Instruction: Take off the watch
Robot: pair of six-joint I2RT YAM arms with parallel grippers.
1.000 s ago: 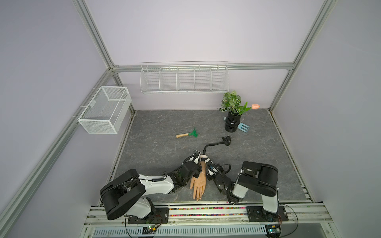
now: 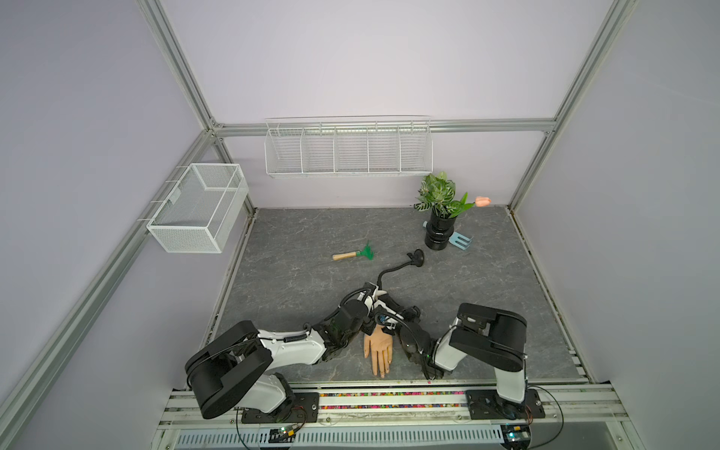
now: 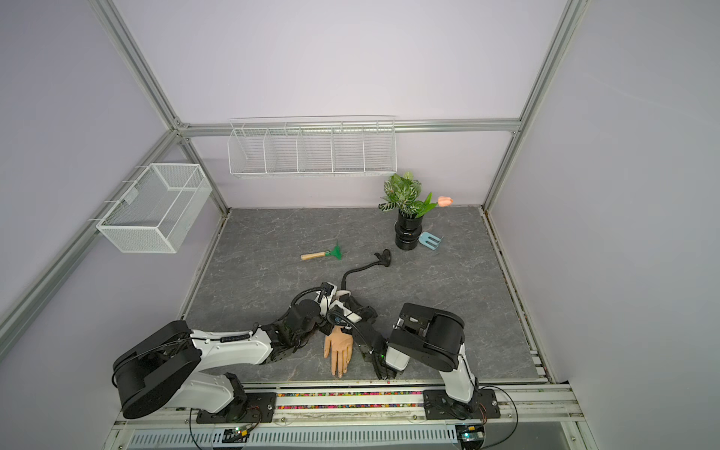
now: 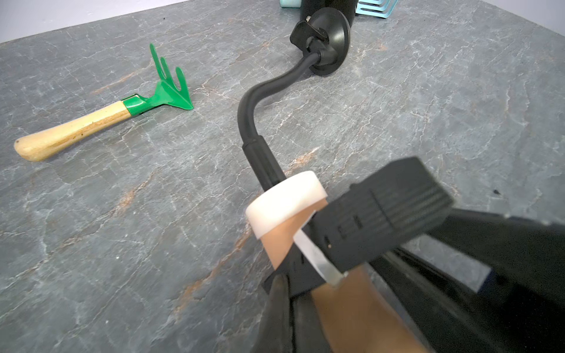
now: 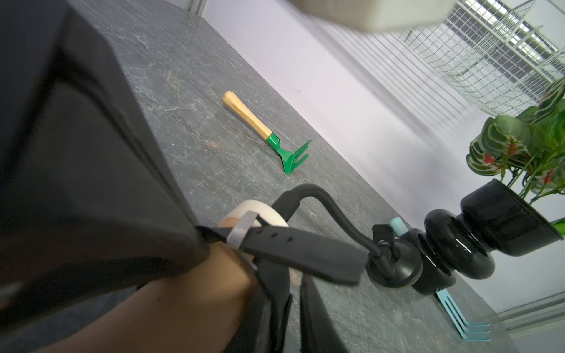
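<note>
A mannequin hand lies palm-side down at the front centre. On its wrist is a black watch strap with a pale keeper; its free end sticks out sideways, as the right wrist view also shows. My left gripper is shut low at the strap, over the wrist; I cannot tell whether strap is between its fingertips. My right gripper is at the wrist under the strap, close to my left one; its fingertips are blurred and partly hidden.
The hand's black gooseneck stand reaches back right. A green hand rake lies behind. A black vase with plants and a blue fork stand or lie at back right. Wire baskets hang on the walls.
My right gripper has moved left over the wrist. The hand has shifted slightly, and the stand's base has moved left and back.
</note>
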